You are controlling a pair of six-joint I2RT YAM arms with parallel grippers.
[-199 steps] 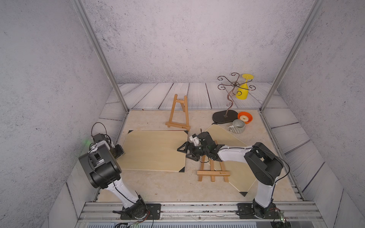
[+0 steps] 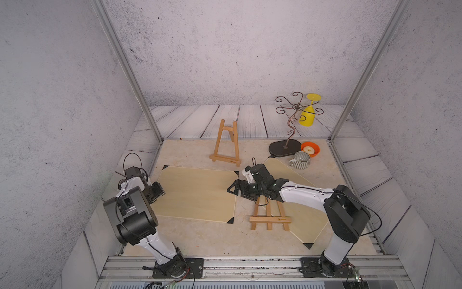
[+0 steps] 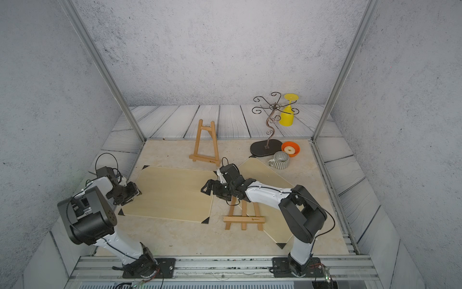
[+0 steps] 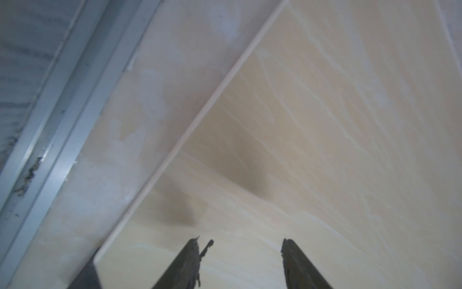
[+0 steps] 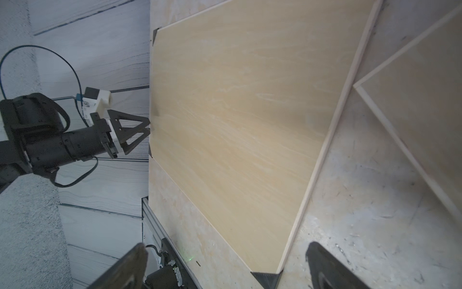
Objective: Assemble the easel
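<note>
A pale board (image 2: 192,192) with black corners lies flat on the left. A second board (image 3: 259,168) lies angled on the right, with a folded wooden easel (image 2: 269,219) on it. Another easel (image 2: 224,157) stands upright behind. My left gripper is at the left board's outer edge, fingertips apart; whether it grips anything is unclear. My right gripper hovers over the left board's right end, open, nothing visible between its fingers.
At the back right stand a metal stand (image 2: 279,147), a yellow glass (image 2: 306,118), an orange bowl (image 2: 315,148) and a striped mug (image 2: 300,163). Bare table lies left of the standing easel and along the front. Frame rails border the table.
The left board's front edge sits lower in view than a second ago. My left gripper moved slightly right. My right arm shifted slightly.
</note>
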